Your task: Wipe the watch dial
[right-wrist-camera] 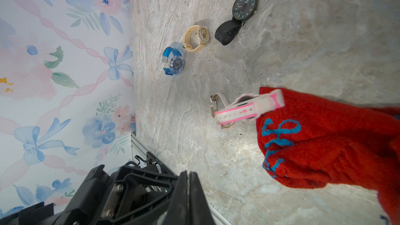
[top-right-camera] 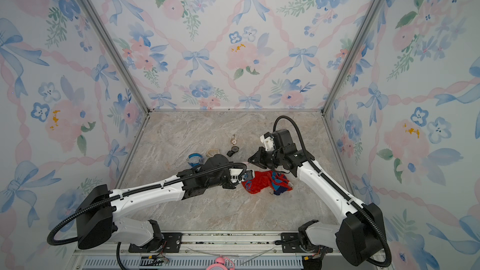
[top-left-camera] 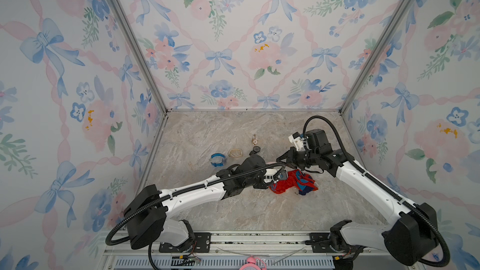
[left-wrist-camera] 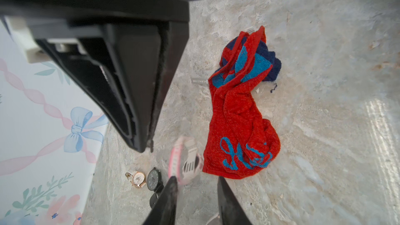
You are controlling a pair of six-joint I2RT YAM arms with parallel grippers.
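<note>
A pink-and-white watch (right-wrist-camera: 252, 107), blurred, appears in the right wrist view above the table, by the corner of the red cloth (right-wrist-camera: 329, 150). In that view it shows clear of the fingertips of my right gripper, which is shut with nothing visible between them. The left wrist view shows the same watch (left-wrist-camera: 183, 158) just beyond the tips of my left gripper, whose fingers are parted with nothing gripped. Its dial cannot be made out. The cloth (left-wrist-camera: 241, 112) lies crumpled on the table, with blue lettering.
On the table lie a black watch (right-wrist-camera: 237, 14), a cream watch (right-wrist-camera: 195, 37), a blue watch (right-wrist-camera: 173, 60) and a rose-gold one (left-wrist-camera: 138, 178). A pale strap loop (right-wrist-camera: 218, 104) lies near the cloth. Both arms stand close together; the four watches lie beyond them, toward the back of the table.
</note>
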